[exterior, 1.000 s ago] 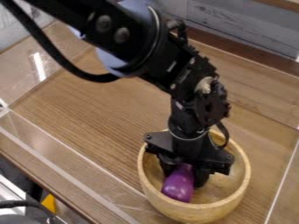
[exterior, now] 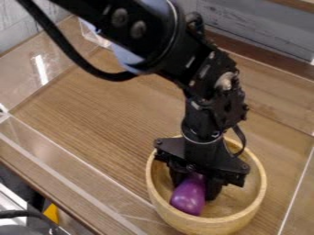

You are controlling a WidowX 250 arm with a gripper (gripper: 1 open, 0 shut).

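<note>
My black gripper (exterior: 196, 170) reaches down into a tan bowl (exterior: 233, 213) at the lower right, shut on a purple object (exterior: 188, 195) inside it. The purple object's upper end is hidden under the fingers, and its rounded lower part shows toward the front of the bowl.
The wooden tabletop (exterior: 86, 119) is clear to the left and behind the bowl. Clear edging runs along its left side, with cables and a yellow item beyond it at the lower left. A grey wall stands at the back left.
The arm's upper part has shifted slightly over the last second. The gripper stays low in the bowl with the purple object, which has moved only slightly.
</note>
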